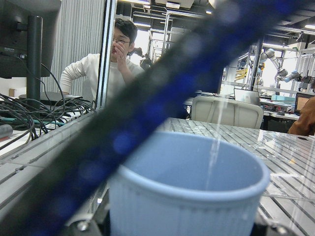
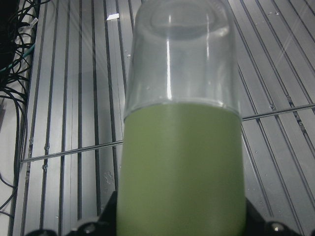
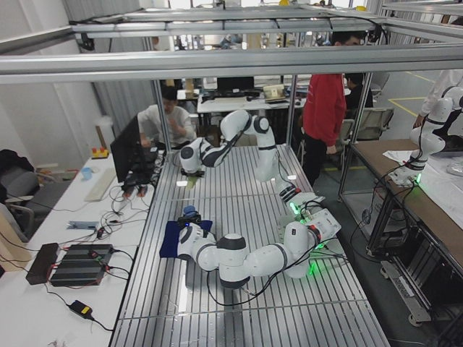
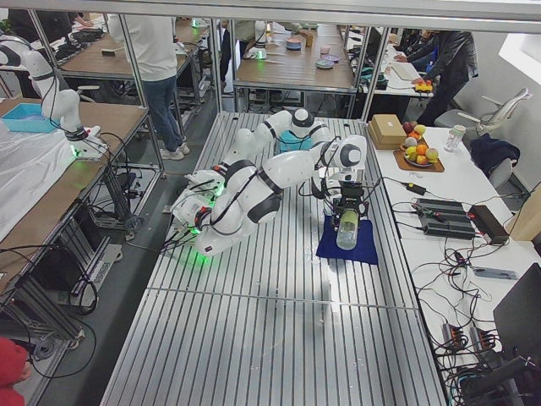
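Observation:
A light blue ribbed cup (image 1: pixel 187 206) fills the bottom of the left wrist view, my left gripper (image 3: pixel 189 219) shut on it above a dark blue mat (image 3: pixel 171 242). A dark blue blurred band crosses that view diagonally. A clear-topped cylinder (image 2: pixel 181 167) with opaque green lower part, seemingly a cup or bottle, fills the right wrist view's centre; my right gripper (image 3: pixel 192 173) is shut on it at the far part of the table (image 2: pixel 78 123). The fingertips are mostly hidden behind the held things.
A monitor (image 3: pixel 129 148), cables and black boxes (image 3: pixel 79 265) crowd the side bench. A teal bin (image 4: pixel 294 140) stands behind the arms. Metal frame posts surround the slatted table, whose middle is largely clear. People are beyond the frame.

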